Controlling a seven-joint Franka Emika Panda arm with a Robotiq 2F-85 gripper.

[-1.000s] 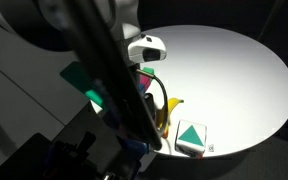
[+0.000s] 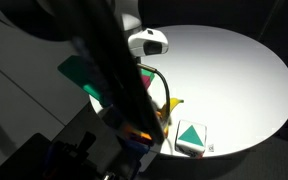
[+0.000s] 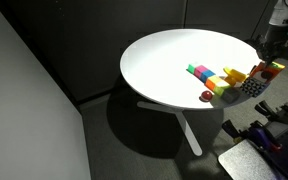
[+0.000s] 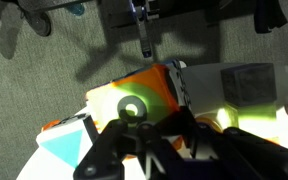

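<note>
In the wrist view, an orange block (image 4: 134,98) with a white-and-green ring on its face sits at the dark fingers of my gripper. The fingers are shut on this block, though dark parts hide its lower side. In exterior view 2 the gripper (image 3: 264,68) is at the table's right edge, among orange and yellow pieces. A dark arm link covers most of it in exterior view 1, where only a bit of orange (image 2: 136,132) shows beside the link. A white block with a teal triangle (image 2: 191,138) stands close by on the table.
Several coloured blocks (image 3: 206,76) form a row on the round white table (image 3: 154,55), with a red ball (image 3: 206,97) near its front edge. In exterior view 1, a yellow piece (image 2: 175,103) lies behind the link. Much of the tabletop is bare.
In exterior view 1 the dark link has shifted slightly rightward, and the white arm part has moved a little. Orange now shows beside the link. The triangle block has stayed put.
</note>
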